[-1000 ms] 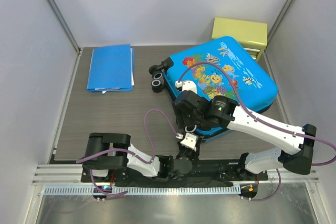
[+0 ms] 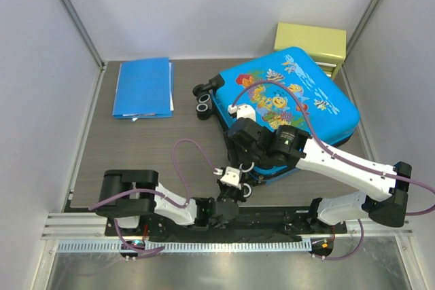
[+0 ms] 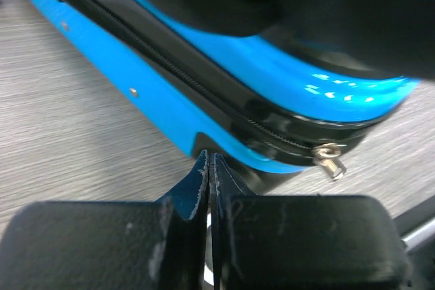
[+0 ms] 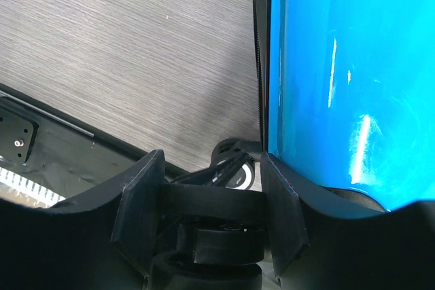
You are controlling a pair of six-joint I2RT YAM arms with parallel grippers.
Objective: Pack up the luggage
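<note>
A blue suitcase with fish pictures lies closed on the right of the table. In the left wrist view its black zipper band runs to a metal zipper pull at the corner. My left gripper is shut, nothing between its fingers, low beside that corner. My right gripper is over the suitcase's near-left edge; in the right wrist view the blue shell fills the right side, and a dark part sits between or behind the fingers, whose grip is unclear.
A blue folder lies at the back left. A yellow box stands behind the suitcase. The table's front left and middle are bare; walls enclose the sides and back.
The fingers of my left gripper closed without catching the metal zipper pull at the suitcase's corner. My left arm has moved somewhat left and slightly toward the back in the top view. The right arm and suitcase look unchanged.
</note>
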